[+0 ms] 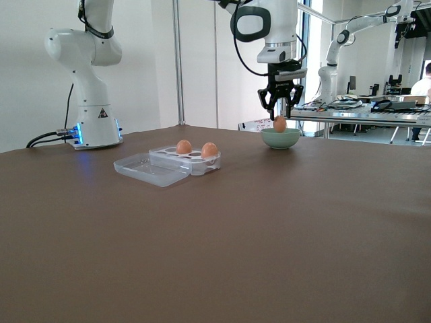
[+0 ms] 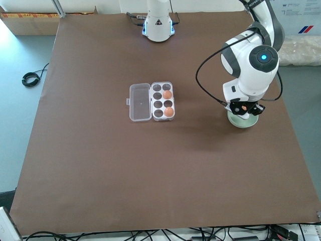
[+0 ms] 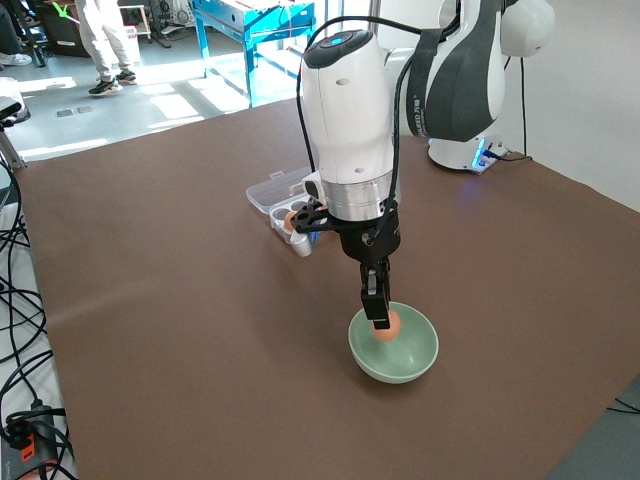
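Observation:
A pale green bowl [image 2: 235, 120] [image 1: 280, 140] [image 3: 395, 360] stands on the brown table at the right of the left view. My black gripper [image 1: 279, 111] [image 3: 376, 316] points down over it. An egg [image 1: 279, 124] [image 3: 386, 330] is at the fingertips, just above or inside the bowl; whether the fingers grip it is hard to tell. A clear egg carton [image 2: 162, 100] [image 1: 190, 164] with its lid open holds two eggs [image 1: 184, 147] [image 1: 209, 151], its other wells empty.
The base of my white robot arm [image 2: 158, 27] [image 1: 94, 114] stands at the back of the table. Cables run along the near edge in the left view. The middle and front of the table [image 2: 150, 170] are otherwise clear.

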